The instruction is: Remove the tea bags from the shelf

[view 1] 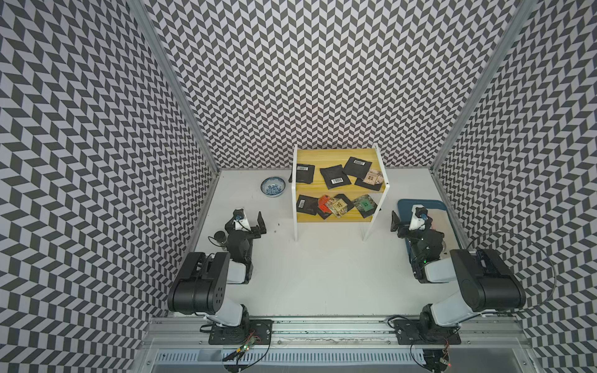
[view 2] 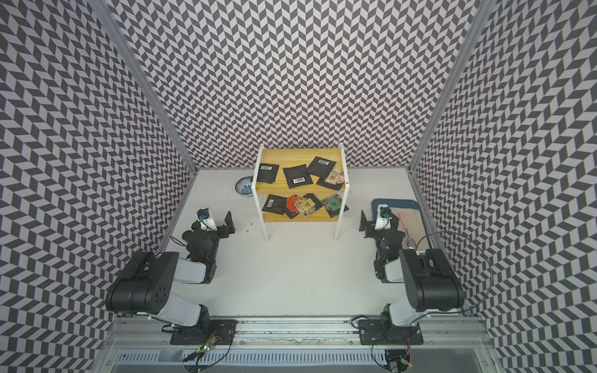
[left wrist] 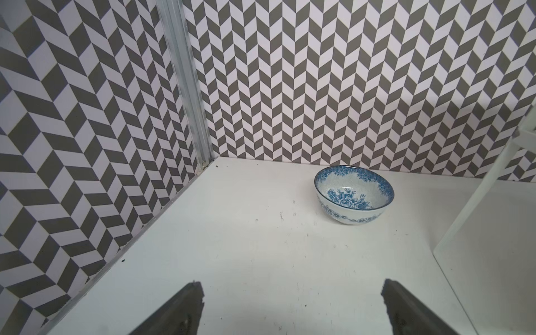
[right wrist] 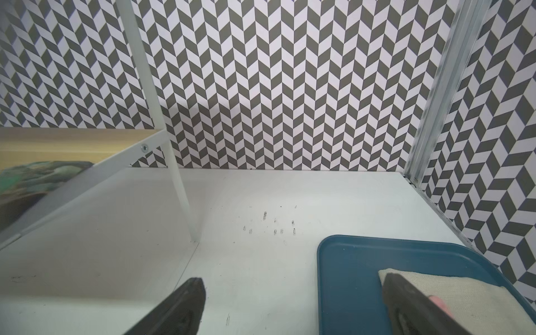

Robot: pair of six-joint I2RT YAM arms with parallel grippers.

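Observation:
A white-framed shelf [view 1: 294, 225] with two yellow boards stands at the back centre. Several dark tea bags lie on it, among them a plain black one [view 1: 335, 177] on the upper board and a green-patterned one [view 1: 365, 205] on the lower. An orange tea bag [view 2: 294, 202] and a yellow one [view 2: 306, 206] overlap near the lower board's middle. To the shelf's left, my left gripper is open and empty. My right gripper, also open with nothing between its fingers, hangs to the right of the shelf. Both are apart from the tea bags.
A blue-and-white bowl [left wrist: 351, 195] sits left of the shelf. Beneath and beside the right arm lies a blue tray [right wrist: 357, 241] holding a beige cloth [right wrist: 480, 296]. The white table in front of the shelf, between the arms, is bare.

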